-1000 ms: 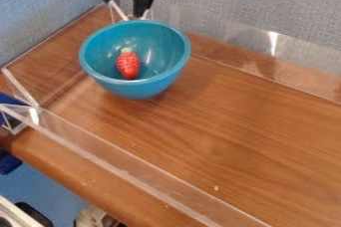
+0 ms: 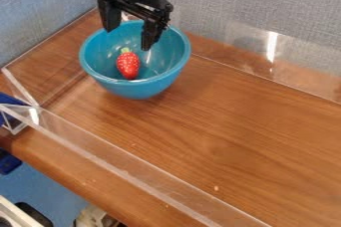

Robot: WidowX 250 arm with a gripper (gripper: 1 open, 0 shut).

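Note:
A teal bowl sits on the wooden surface at the upper left. Inside it lies a red strawberry with a pale green top, left of the bowl's middle. My black gripper hangs from above over the back of the bowl, open, its fingers reaching down to around the rim just above the strawberry, with nothing seen between them.
The wooden table is clear to the right and front. Clear low walls edge it along the back and front-left. A blue object is at the far left edge. Grey panels stand behind.
My gripper has come down and toward the viewer, from behind the bowl to over it. The bowl and strawberry appear unmoved.

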